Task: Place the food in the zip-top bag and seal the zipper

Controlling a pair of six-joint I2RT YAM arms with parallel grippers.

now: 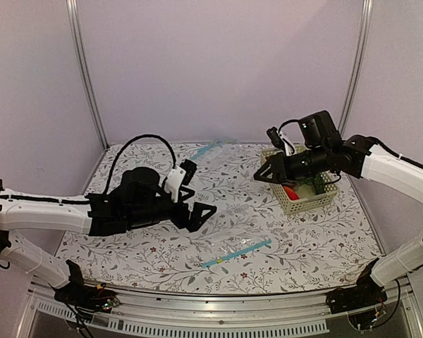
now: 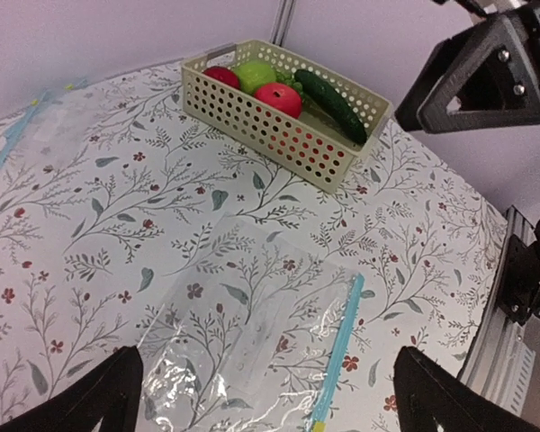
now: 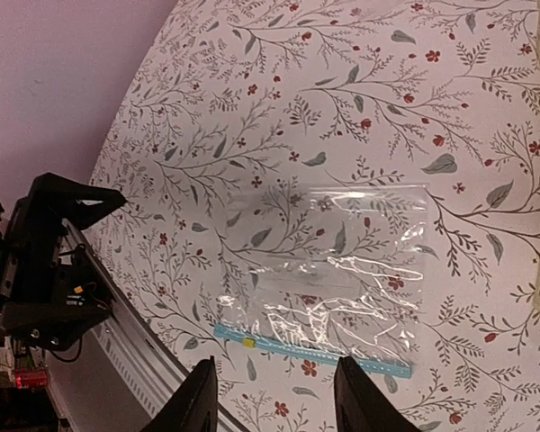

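Observation:
A clear zip bag with a blue zipper strip (image 1: 236,253) lies flat on the floral table at front centre; in the right wrist view the bag (image 3: 324,252) shows whole. My left gripper (image 1: 201,204) hovers left of and above it, open and empty. My right gripper (image 1: 264,171) is raised by the basket, fingers (image 3: 204,396) apart with nothing seen between them. The white basket (image 2: 252,139) at back right holds red tomatoes (image 2: 277,99), a green round item (image 2: 252,74) and a cucumber (image 2: 331,104).
A second bag (image 1: 208,151) with a blue strip lies at the back centre. The table's left part and front right are clear; walls enclose the sides and back.

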